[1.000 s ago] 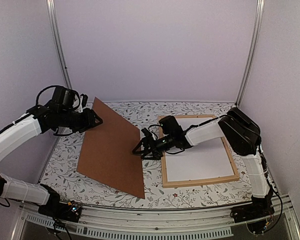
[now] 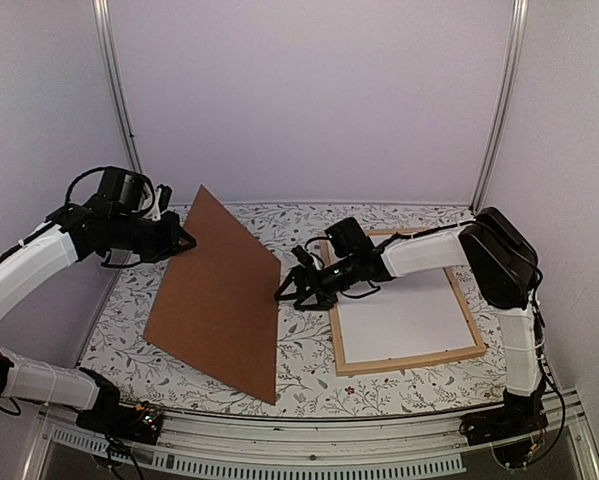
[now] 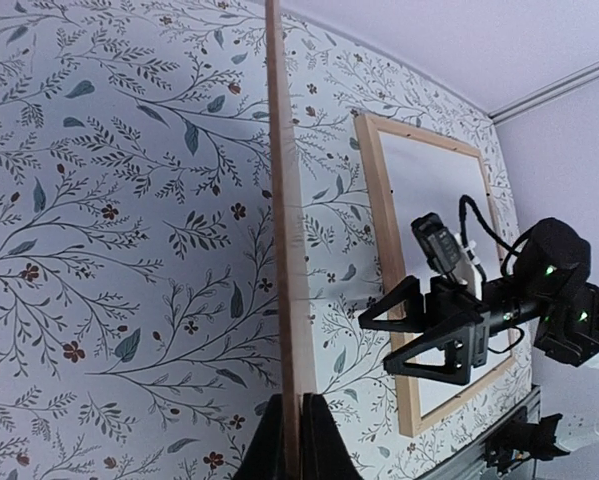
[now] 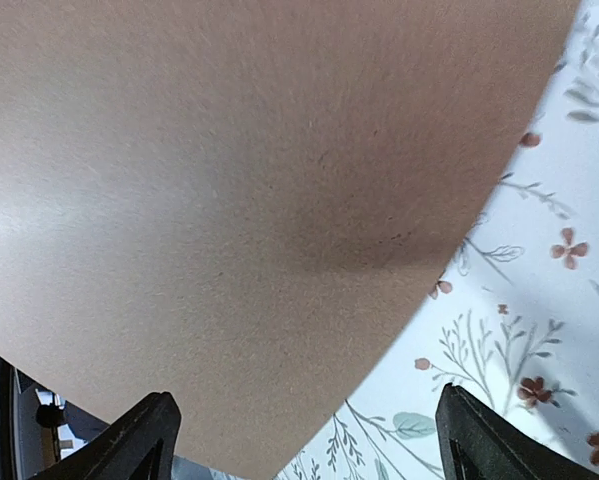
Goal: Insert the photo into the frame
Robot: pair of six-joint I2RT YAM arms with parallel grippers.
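A brown backing board (image 2: 219,300) stands tilted off the table on the left, and its edge runs up the left wrist view. My left gripper is shut on the board; in that view the board's edge (image 3: 285,250) comes down between the black fingers. My right gripper (image 2: 291,292) is open, its fingers wide apart with nothing between them, close to the board's right side. The wooden frame (image 2: 409,362) lies flat at the right with a plain white sheet (image 2: 399,325) inside it. No printed picture shows.
The floral tabletop (image 2: 309,360) is bare between board and frame. A metal rail (image 2: 309,425) runs along the front edge. The right arm (image 2: 429,250) crosses above the frame, hiding part of it.
The board in the left fingers has swung slightly. My right gripper has drawn back right, off the board; the frame has shifted slightly right.
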